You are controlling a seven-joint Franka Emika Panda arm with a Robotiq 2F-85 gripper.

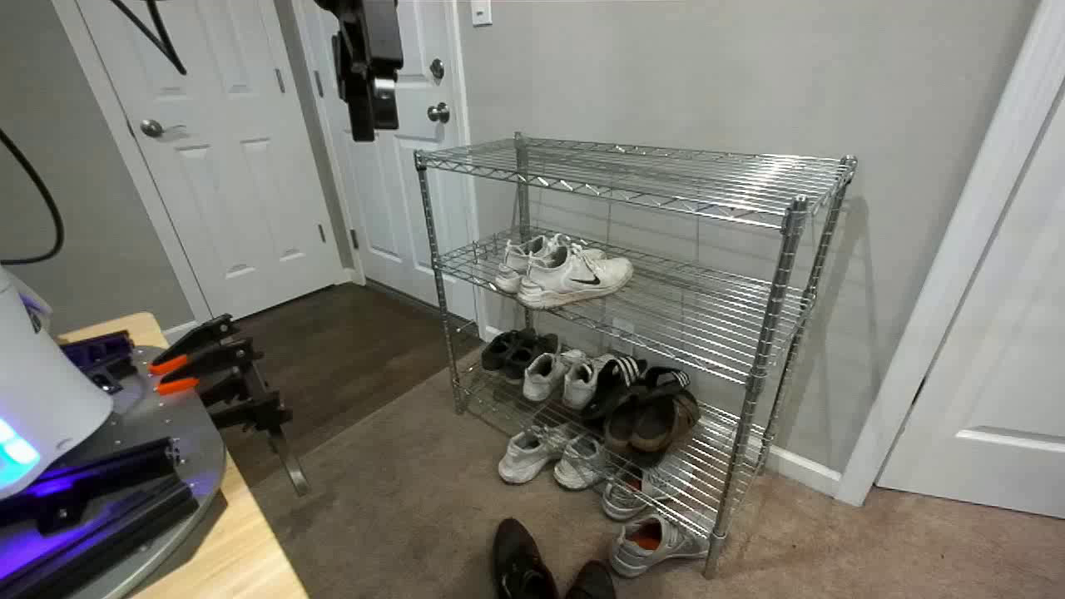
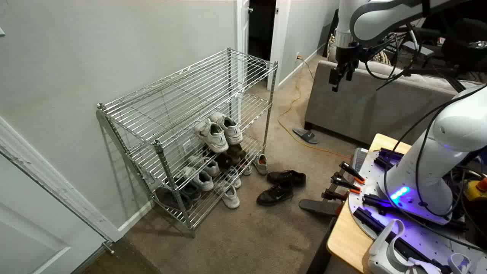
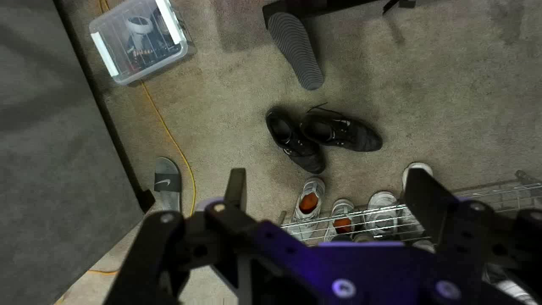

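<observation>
High above the floor hangs my gripper, its two dark fingers spread wide with nothing between them. Exterior view 2 has the gripper (image 2: 340,82) in front of the grey sofa, clear of every shoe. Below it on the carpet lies a pair of black shoes (image 3: 345,133), close together. A wire rack (image 1: 639,185) stands against the wall with its top shelf empty. White sneakers (image 1: 574,274) occupy its middle shelf at one end. Several shoes (image 2: 201,178) crowd the bottom shelf, and grey sneakers with orange insoles (image 3: 308,202) sit on the floor at the rack's edge.
A grey slide (image 3: 167,180) lies near the sofa (image 2: 365,100), beside a yellow cord (image 3: 172,140). One more sandal (image 3: 297,48) rests sole up near the table (image 2: 347,242). A clear bin (image 3: 139,40) stands on the floor. Black clamps (image 1: 225,364) jut from the table edge.
</observation>
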